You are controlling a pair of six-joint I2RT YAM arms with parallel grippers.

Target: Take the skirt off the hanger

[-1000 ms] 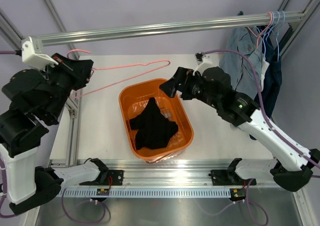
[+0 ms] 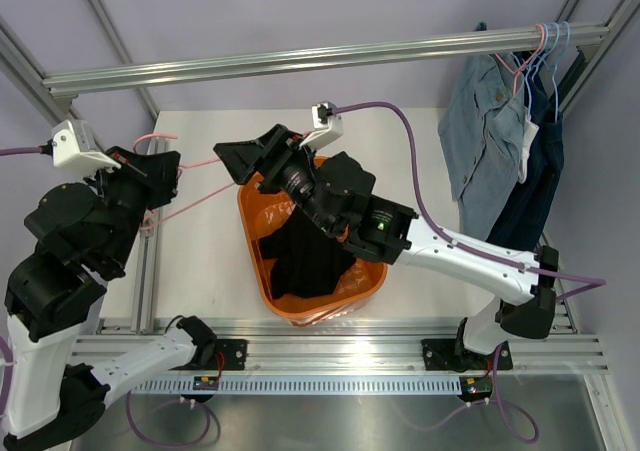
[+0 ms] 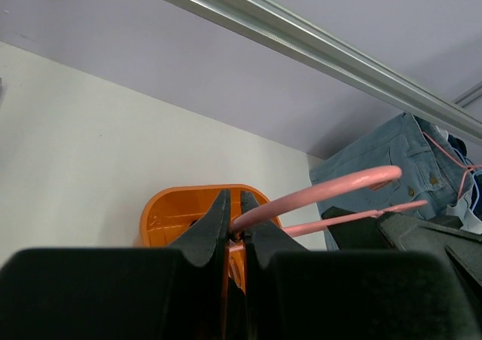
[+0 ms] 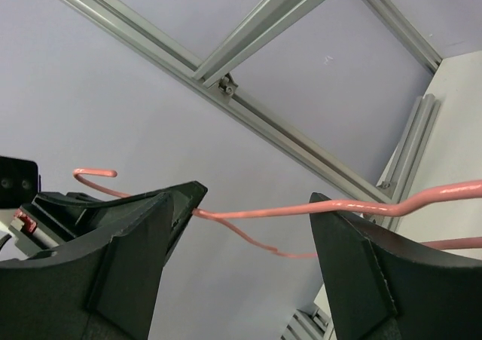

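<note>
A pink hanger (image 2: pixel 200 199) spans between the two grippers in the top view, with no garment visible on it. My left gripper is shut on the hanger, which rises out between its fingertips in the left wrist view. My right gripper is part open at the hanger's other part; in the right wrist view the pink bar crosses between and over its fingers. A dark cloth (image 2: pixel 305 256) lies in the orange bin (image 2: pixel 275 311) below the right arm; whether it is the skirt I cannot tell.
A metal rail (image 2: pixel 300 54) runs across the top. At its right end hang denim garments (image 2: pixel 480 161) on pink and blue hangers (image 2: pixel 540 41). The white board (image 2: pixel 190 271) is clear left of the bin.
My right gripper has moved left from over the bin's right edge onto the hanger above the bin. The left gripper has moved slightly down with the hanger.
</note>
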